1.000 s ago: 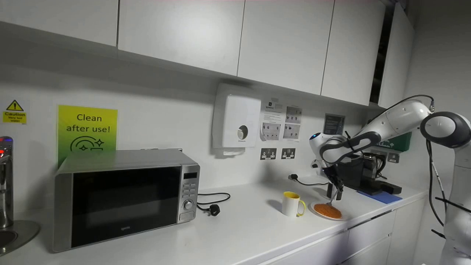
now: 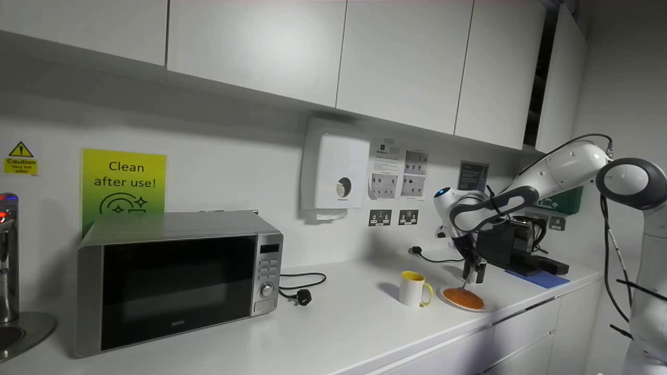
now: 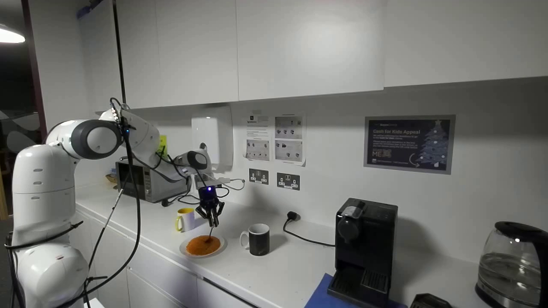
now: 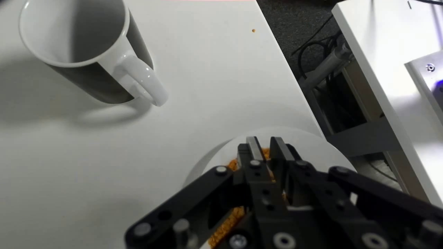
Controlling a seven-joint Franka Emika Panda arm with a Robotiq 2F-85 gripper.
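A white plate (image 4: 290, 133) of orange granular food (image 3: 203, 245) lies near the counter's front edge. My gripper (image 3: 213, 225) points down over it, shut on the handle of a thin metal utensil (image 3: 210, 232). The utensil's lower end reaches the food, and its tip is hidden there; I cannot tell whether it is a spoon or a fork. In the wrist view the fingertips (image 4: 254, 147) sit close together above the plate and hide most of the utensil and food.
A black-and-white mug (image 3: 259, 240) stands close beside the plate, a white-and-yellow mug (image 2: 412, 290) on its other side. Beyond are a microwave (image 2: 181, 281), coffee machine (image 3: 365, 246) and glass kettle (image 3: 506, 272). A black plug and cable lie on the counter (image 2: 350, 312) between the microwave and the yellow-handled mug.
In exterior view 1 my gripper has shifted slightly left, carrying the utensil. The utensil now stands more upright and meets the food further left. Plate and mugs have stayed in place.
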